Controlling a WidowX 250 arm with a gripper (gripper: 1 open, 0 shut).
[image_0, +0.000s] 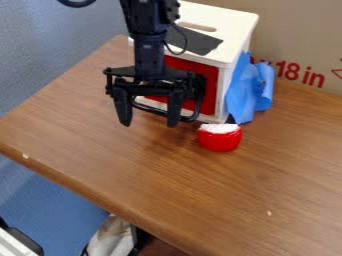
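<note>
My black gripper (148, 115) hangs over the wooden table, in front of a white box (223, 37) with a red front. Its two fingers point down and stand wide apart, with nothing visible held between them. To its right, a small red round object (219, 141) with a white fluffy top rests on the table. A blue crumpled cloth or bag (249, 89) lies against the box's right side.
The wooden table (160, 190) is clear in the foreground and at right. A cardboard box (301, 40) with red lettering stands behind. The table's left edge drops to a blue floor area with some items below.
</note>
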